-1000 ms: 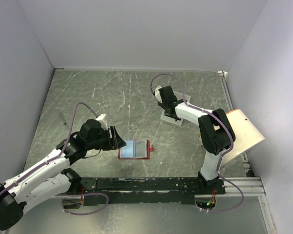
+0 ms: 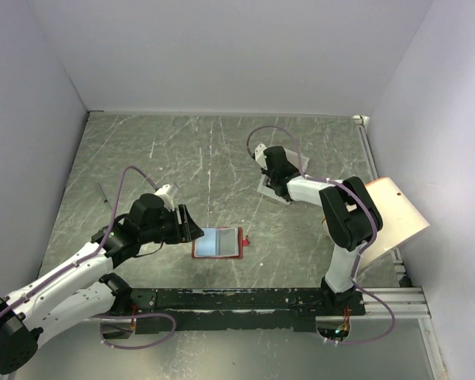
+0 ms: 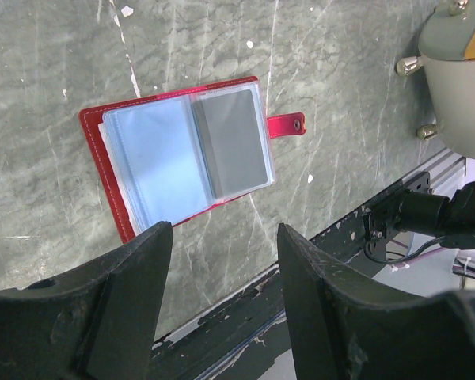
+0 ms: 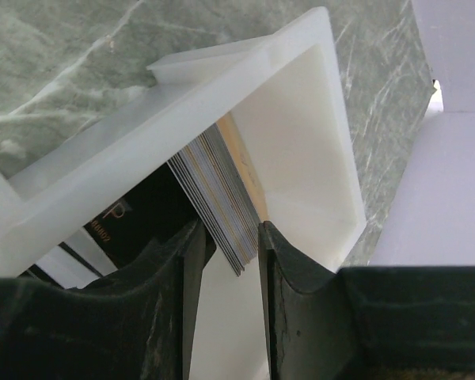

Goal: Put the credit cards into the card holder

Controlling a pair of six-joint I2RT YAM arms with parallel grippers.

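Note:
The open red card holder (image 2: 217, 243) with blue and clear sleeves (image 3: 154, 158) lies near the front centre. My left gripper stands open beside it, nothing between its fingers. At the back right a white tray (image 4: 309, 150) holds a stack of cards (image 4: 214, 190) on edge and a black card (image 4: 142, 222). My right gripper is down in that tray, its open fingertips at either side of the stack's lower end.
A pale board (image 2: 388, 214) leans at the right side. The middle and back left of the table (image 2: 174, 158) are clear, with walls round the back and sides.
The left arm has not moved.

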